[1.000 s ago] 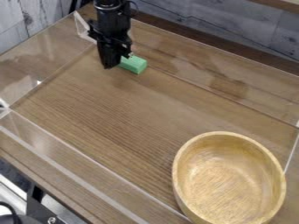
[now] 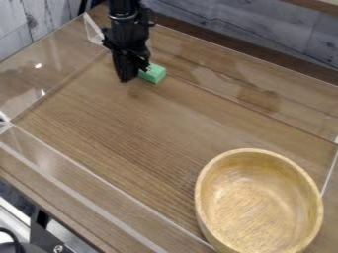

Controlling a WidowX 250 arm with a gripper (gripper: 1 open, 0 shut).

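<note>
My gripper (image 2: 130, 61), black, reaches down from the top toward the back of the wooden table. Just to its right a small green object (image 2: 153, 74) rests on the wood, partly behind the gripper. The fingers are small and dark, so I cannot make out whether they are open, shut or touching the object.
A large tan oval bowl (image 2: 258, 203) stands at the front right. The wooden table (image 2: 119, 138) is otherwise bare across its middle and left. Its back edge runs along the top right, and cables lie beyond the table at the lower left.
The gripper has shifted very slightly; the green object and the bowl are unchanged.
</note>
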